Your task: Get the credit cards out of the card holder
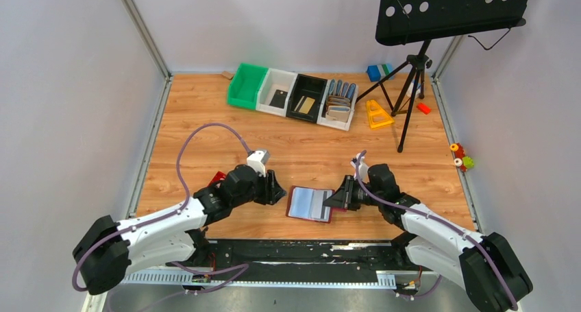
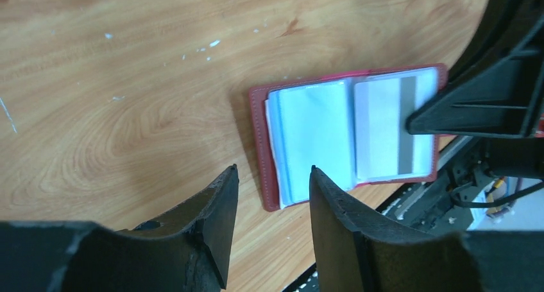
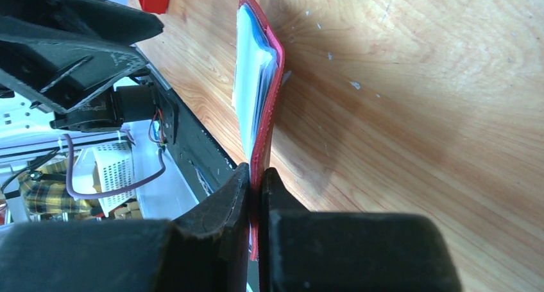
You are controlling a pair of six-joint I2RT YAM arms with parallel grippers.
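The red card holder (image 1: 292,204) is held open above the wood in front of me, its light blue and white sleeves (image 2: 311,138) facing up, a grey stripe on the right one. My right gripper is shut on the holder's right edge, which shows edge-on in the right wrist view. My left gripper stands open just left of the holder, nothing between its fingers. A white card is in the right sleeve.
A row of green, white and black bins (image 1: 244,89) stands at the back. A black music stand (image 1: 452,14) and yellow triangle (image 1: 379,119) are at back right. A red object (image 1: 216,178) lies behind my left gripper. The middle is clear.
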